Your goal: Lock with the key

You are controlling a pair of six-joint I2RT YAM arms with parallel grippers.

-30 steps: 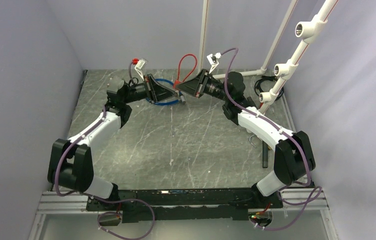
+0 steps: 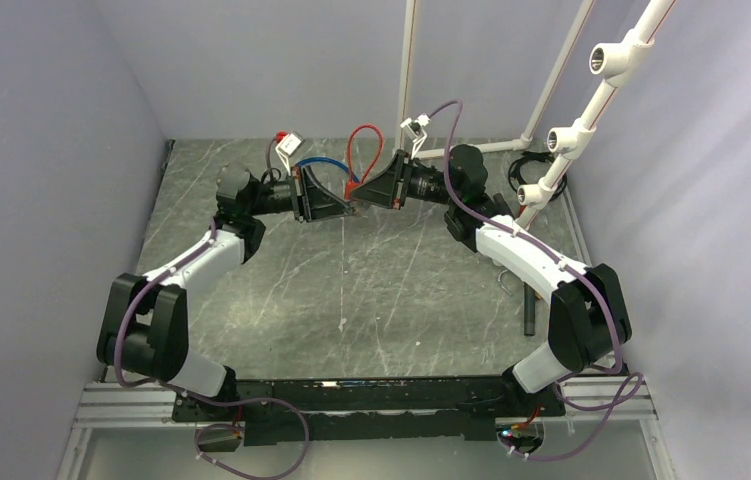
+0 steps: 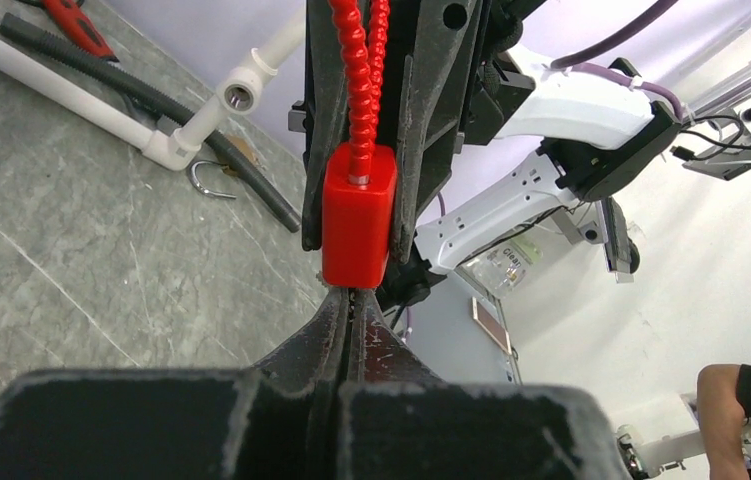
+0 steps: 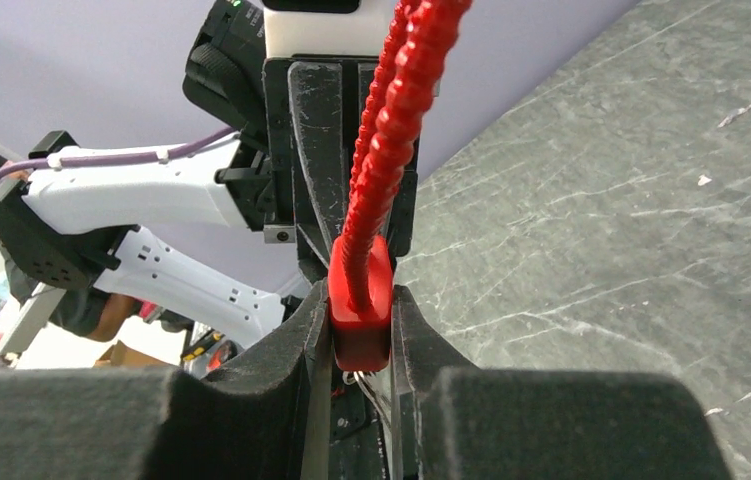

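Note:
A red lock body (image 3: 356,225) with a red beaded cable (image 4: 401,110) hangs in the air between the two arms. My right gripper (image 2: 356,195) is shut on this lock; its fingers (image 3: 413,150) lie along two sides of the block in the left wrist view. Right below the lock, my left gripper has its fingertips pressed together, close against the block's lower end. No key shows between those tips; if one is there, it is hidden. From the right wrist view, the lock's face (image 4: 361,345) sits between the right fingertips.
A blue cable (image 2: 326,161) lies on the grey table (image 2: 281,300) behind the grippers. White pipes (image 2: 491,147) and a black cable coil (image 2: 531,175) stand at the back right, with a dark tube (image 2: 529,312) on the right. The front middle is bare.
Both grippers and the red lock have shifted slightly toward the front of the table. The grippers now cover more of the blue cable. The lock stays in my right gripper.

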